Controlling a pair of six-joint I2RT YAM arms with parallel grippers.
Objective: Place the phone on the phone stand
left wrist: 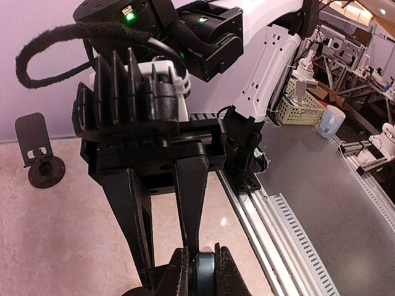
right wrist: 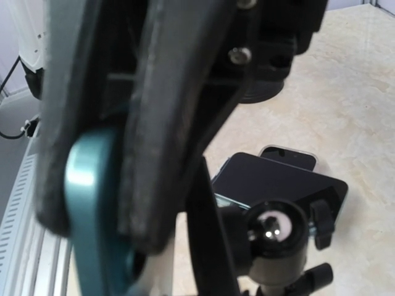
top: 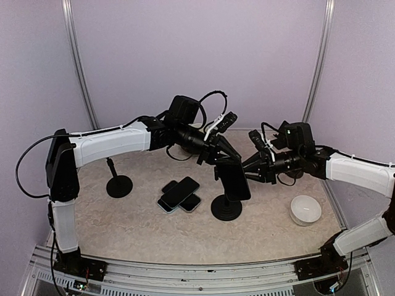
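A phone point(top: 234, 182), dark-screened with a teal edge point(right wrist: 89, 185), hangs upright just above the black round base of a phone stand point(top: 226, 209). My left gripper point(top: 219, 157) is shut on its upper end; in the left wrist view the edge shows between the fingertips. My right gripper point(top: 247, 166) is shut on the stand's black holder from the right side, its fingers point(right wrist: 154, 172) beside the phone. The stand's ball joint point(right wrist: 274, 231) shows below and behind them in the right wrist view. Whether the phone rests on the holder is unclear.
Several stacked phones point(top: 179, 194) lie left of the stand. Another black stand point(top: 119, 185) stands farther left, a white bowl point(top: 305, 209) at the right. The front middle of the table is clear.
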